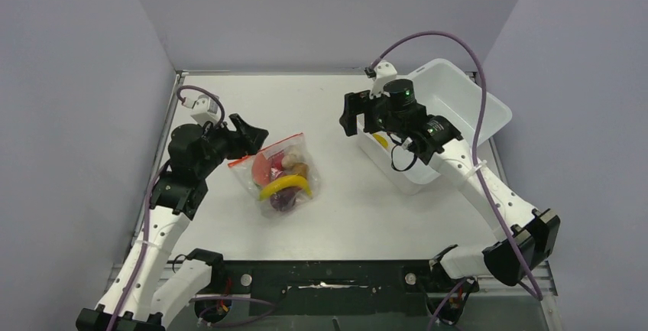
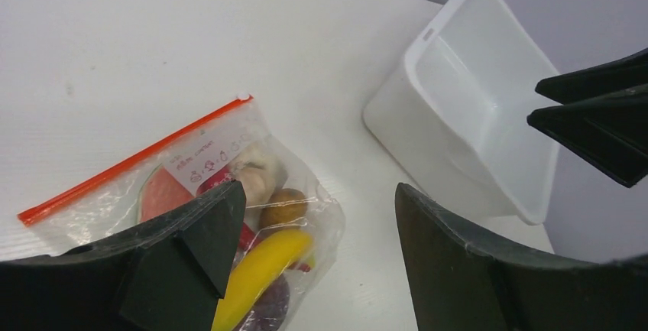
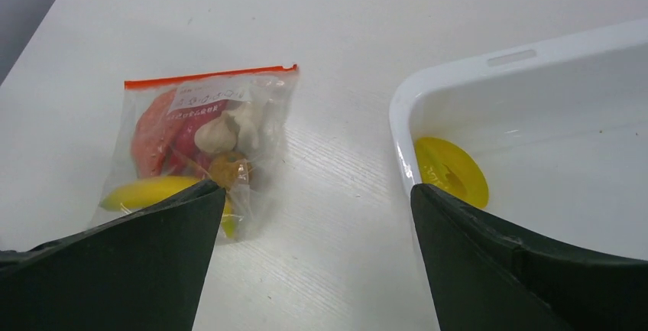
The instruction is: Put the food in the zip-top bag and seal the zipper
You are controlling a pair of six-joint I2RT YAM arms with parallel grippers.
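Observation:
The clear zip top bag [image 1: 306, 155] lies flat on the white table, its orange-red zipper strip [image 2: 137, 160] along the far edge. Through the plastic I see a yellow banana [image 1: 285, 186], a watermelon slice [image 3: 153, 134], a garlic bulb [image 3: 216, 134], a brown round fruit [image 2: 283, 207] and a dark purple piece [image 1: 283, 199]. Whether the strip is pressed together along its whole length is too fine to tell. My left gripper stands open and empty above the table, off the bag's upper left. Away to the right, my right gripper is open and empty near the white bin.
A white bin [image 3: 527, 60] stands tilted at the back right, with a yellow piece [image 3: 451, 172] in its near corner. Bare table [image 1: 344, 224] stretches between bag and bin and in front of them.

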